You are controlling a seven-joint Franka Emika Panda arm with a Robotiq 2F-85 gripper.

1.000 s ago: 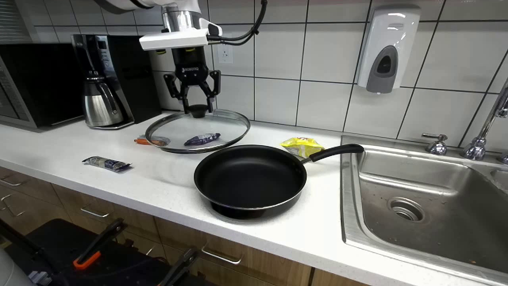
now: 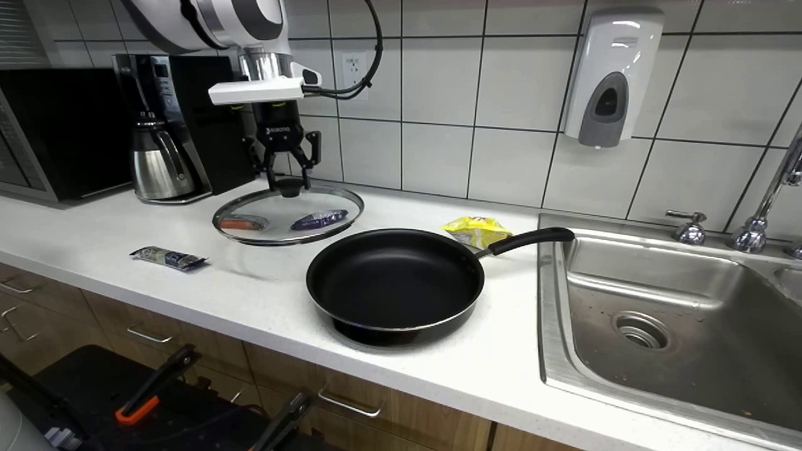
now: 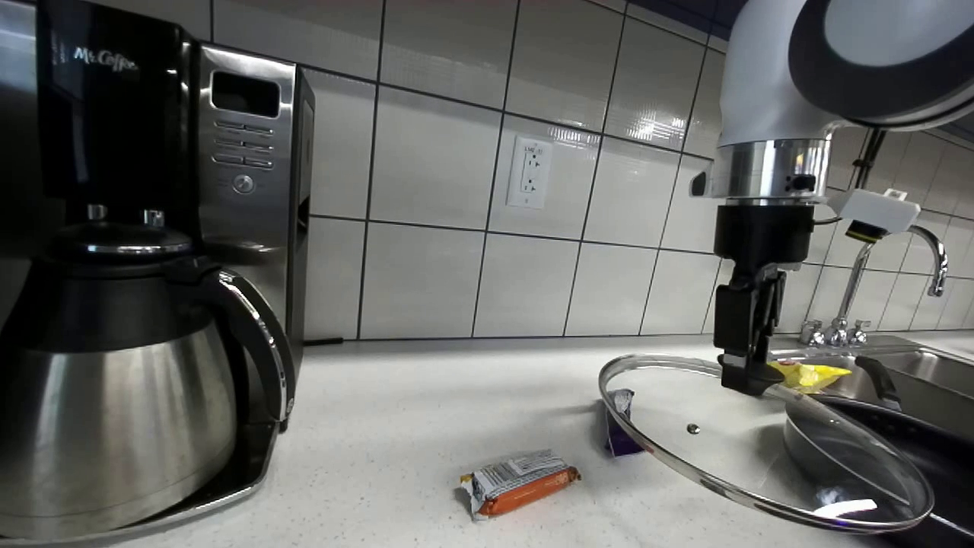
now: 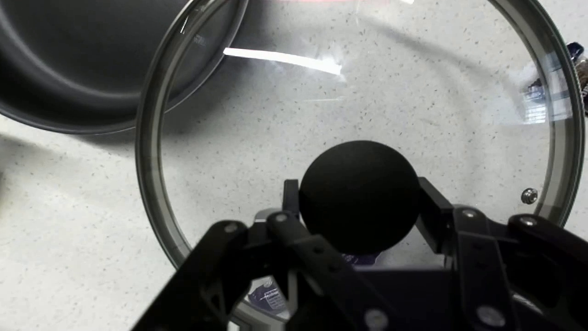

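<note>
My gripper (image 2: 289,184) is shut on the black knob (image 4: 359,193) of a clear glass lid (image 2: 289,222) with a metal rim. In exterior view 2 the lid (image 3: 730,457) is tilted, its right side lower, and seems held above the counter. A black frying pan (image 2: 395,282) sits to the right and front of the lid, empty, its handle towards the sink. Through the glass show a purple packet (image 2: 319,219) and an orange packet (image 2: 242,222) lying on the counter.
Left of the lid lies a dark packet (image 2: 169,258). Behind the pan's handle rests a yellow bag (image 2: 477,232). The coffee maker (image 2: 180,128) stands at the back left, the sink (image 2: 677,316) at the right. Bare counter stretches in front of the lid.
The gripper and lid have moved left and lower, away from the pan. The lid now overlaps more of the orange packet. Pan and packets have stayed where they were.
</note>
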